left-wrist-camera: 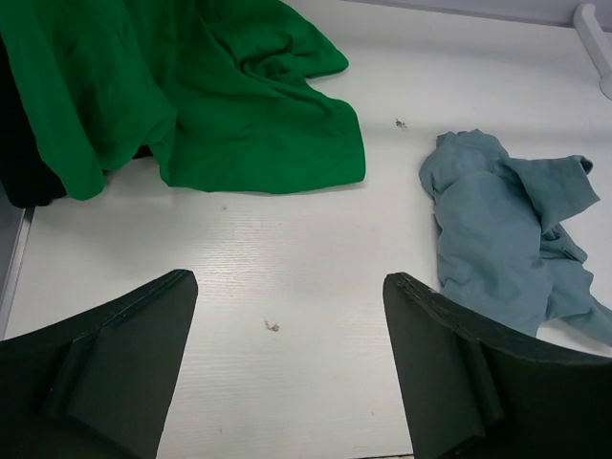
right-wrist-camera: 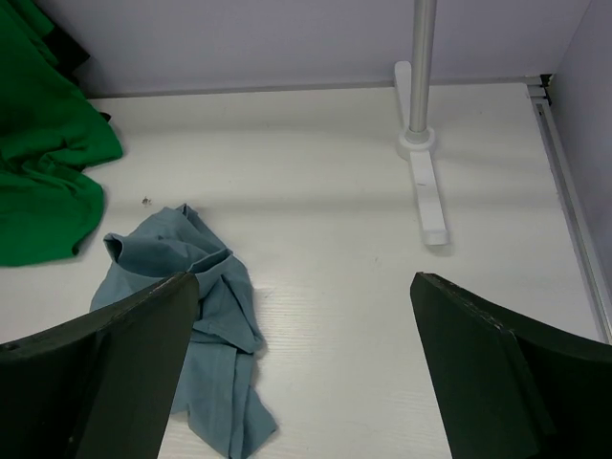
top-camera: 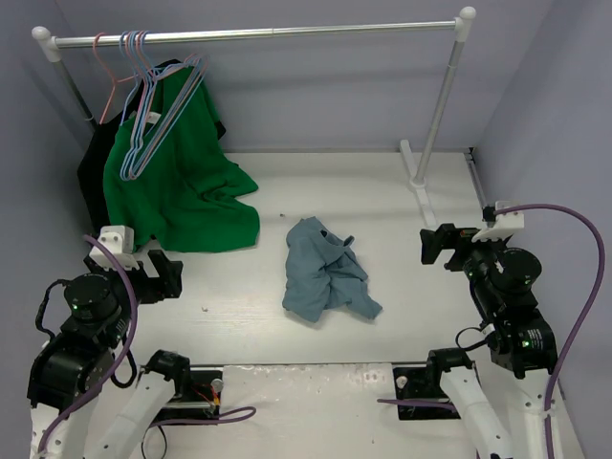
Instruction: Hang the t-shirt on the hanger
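Note:
A crumpled grey-blue T-shirt (top-camera: 320,273) (left-wrist-camera: 488,239) (right-wrist-camera: 225,316) lies on the white floor of the workspace, near the middle. Several wire hangers (top-camera: 143,124) in blue, pink and grey hang bunched at the left of the metal rail (top-camera: 287,31). My left gripper (top-camera: 158,273) stands open at the front left, apart from the T-shirt, with nothing between its fingers. My right gripper (top-camera: 442,244) is open too, at the right, above the floor and empty.
A green garment (top-camera: 191,201) (left-wrist-camera: 258,143) with a black one behind it hangs and drapes onto the floor at back left. The rail's white foot (top-camera: 417,182) (right-wrist-camera: 426,196) stands at back right. Bare floor surrounds the T-shirt; grey walls bound the sides and back.

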